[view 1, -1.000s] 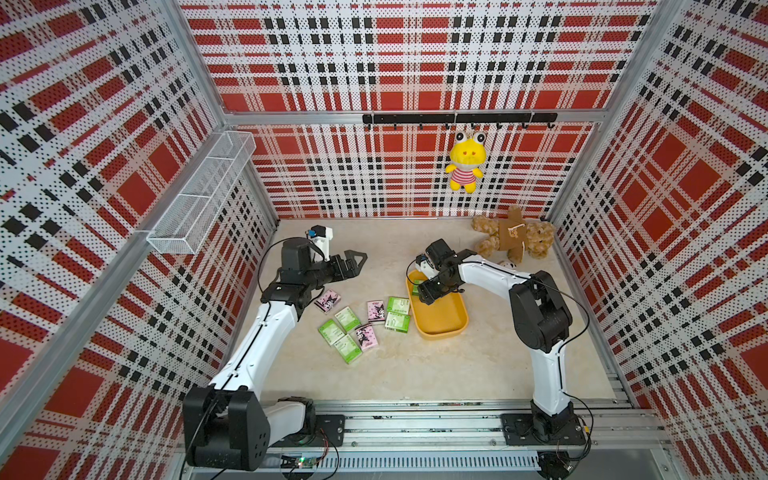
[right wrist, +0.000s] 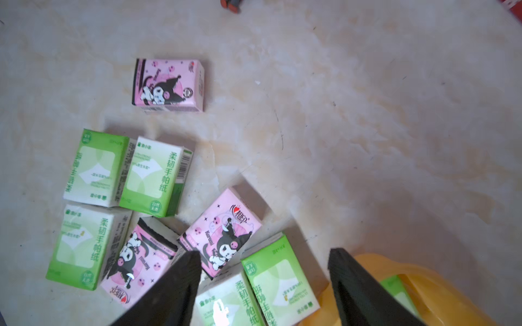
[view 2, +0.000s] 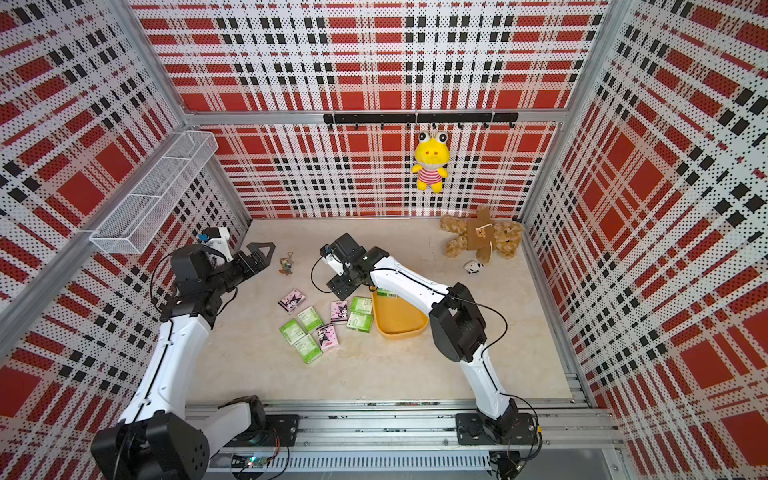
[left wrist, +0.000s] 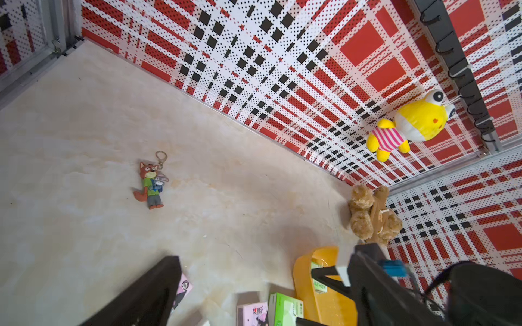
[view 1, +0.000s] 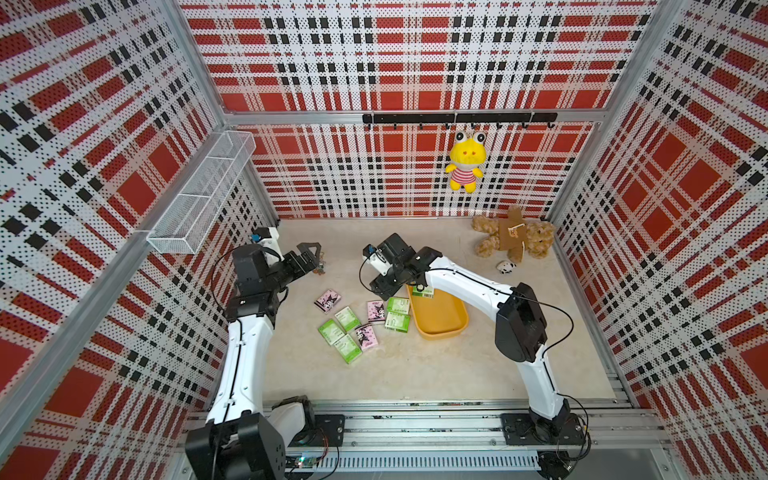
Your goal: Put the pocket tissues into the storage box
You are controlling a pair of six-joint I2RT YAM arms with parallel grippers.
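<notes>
An orange storage box (view 1: 441, 326) lies right of the table's middle, with a green tissue pack (view 1: 423, 292) in its far-left corner. Left of it on the table are several green packs (right wrist: 149, 176) and pink packs (right wrist: 223, 231); one pink pack (right wrist: 167, 84) lies apart from the group. My right gripper is open, empty, above the packs beside the box's left side. Farther left, my left gripper hangs above the table, fingers spread and nothing between them. Part of the box is covered by the right arm in both top views.
A fox keychain (left wrist: 150, 184) lies on the back left of the table. At the back right are a brown plush (view 1: 516, 234) and a small black-and-white ball (view 1: 505, 266). A yellow frog toy (view 1: 465, 162) hangs on the back wall. The front table is clear.
My right gripper has risen from the box and moved left over the packs, leaving a green pack in the box. My left gripper has drawn back to the left.
</notes>
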